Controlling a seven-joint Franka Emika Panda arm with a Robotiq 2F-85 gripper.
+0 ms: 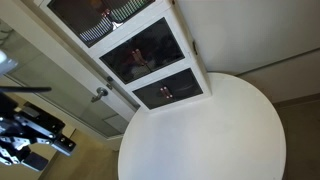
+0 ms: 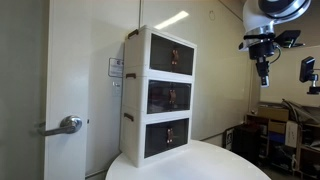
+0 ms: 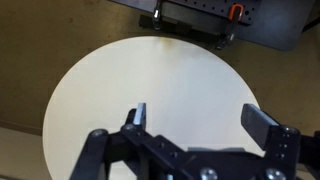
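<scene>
A white three-tier cabinet point(image 2: 148, 108) with dark door panels and brownish-red handles stands on a round white table point(image 1: 215, 145). Its doors look shut. My gripper is open above the table, its two fingers point(image 3: 138, 114) wide apart and nothing between them. In exterior view 2 the gripper point(image 2: 263, 74) hangs high on the right, well apart from the cabinet. Only part of the arm point(image 1: 30, 130) shows at the left edge of exterior view 1. The cabinet is outside the wrist view.
The tabletop point(image 3: 165, 85) is bare in front of the cabinet. A door with a metal handle point(image 2: 68, 125) is beside the cabinet, and a wall rises behind it. A dark perforated plate point(image 3: 265, 12) lies beyond the table edge. Shelves with boxes point(image 2: 275, 125) stand at the far right.
</scene>
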